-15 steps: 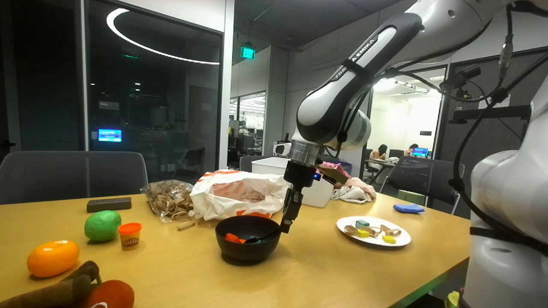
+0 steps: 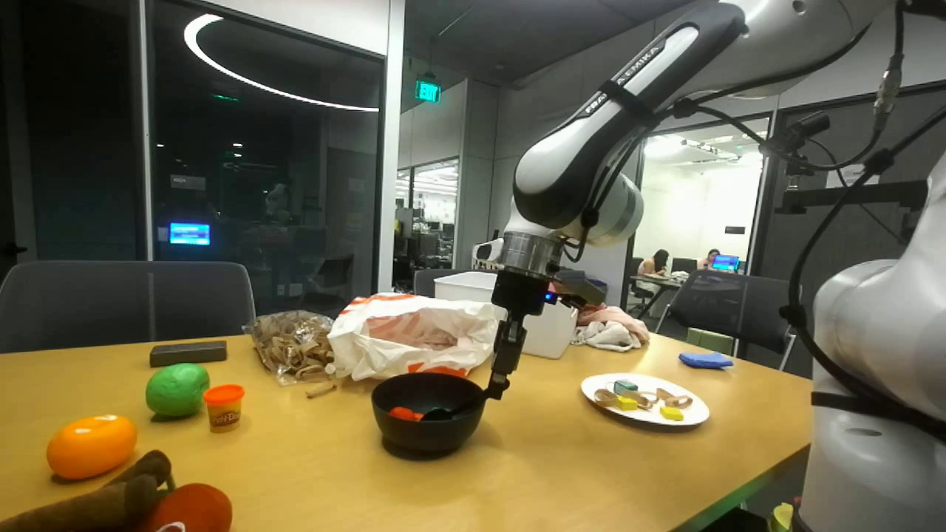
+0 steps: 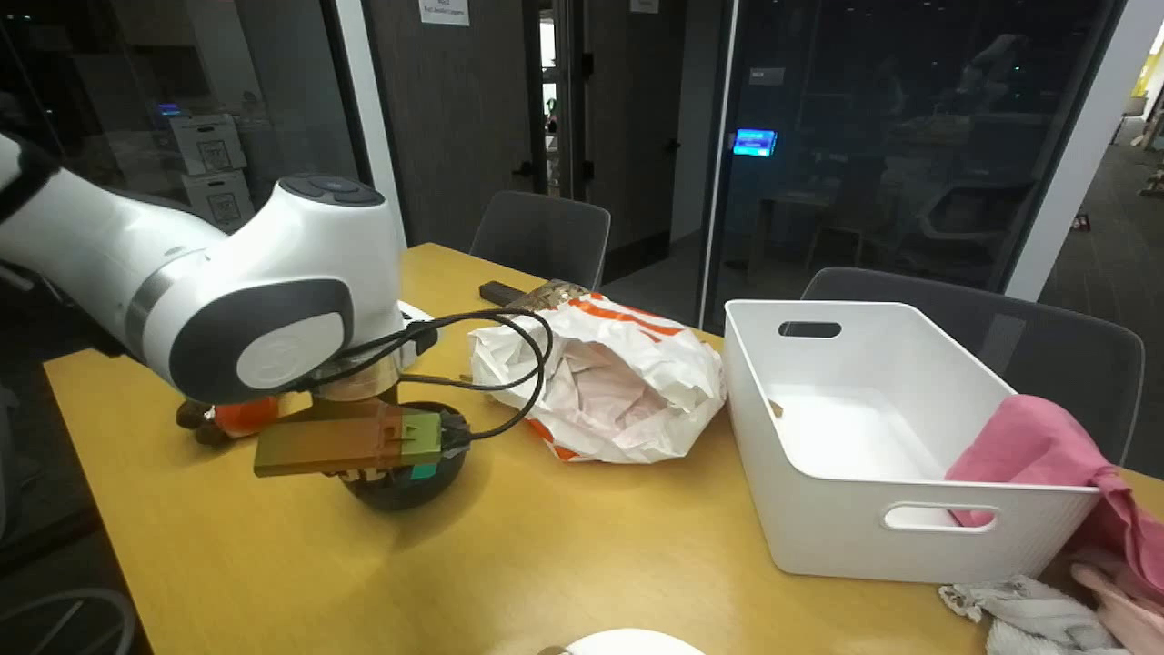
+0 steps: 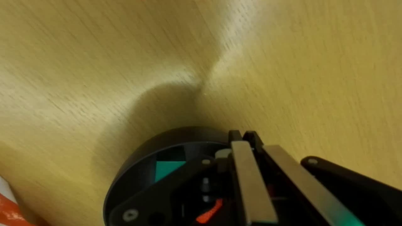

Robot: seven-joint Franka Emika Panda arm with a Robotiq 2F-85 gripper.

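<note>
A black bowl [image 2: 412, 440] stands upright on the table, holding something red [image 2: 405, 414] and a dark form. In the wrist view a teal piece [image 4: 168, 168] and a bit of red [image 4: 209, 211] show inside the bowl [image 4: 130, 171]. My gripper [image 2: 496, 390] points down at the bowl's right rim in exterior view 1. Its fingertips are close together at the rim in the wrist view, shut on a dark object. Whether that is the rim or a dark handle slanting into the bowl, I cannot tell. The arm hides the fingers in exterior view 2.
A white plate [image 2: 603, 387] with small blocks and brown strips lies right of the bowl. Behind are a white bag [image 2: 355, 341] and a white bin [image 3: 851, 535]. A green ball [image 2: 176, 390], a Play-Doh tub [image 2: 223, 411] and an orange fruit [image 2: 92, 448] lie left.
The wrist has tilted slightly toward vertical and the fingertips have shifted a little right in exterior view 1. The red thing in the bowl looks slightly shifted. The bowl remains in place.
</note>
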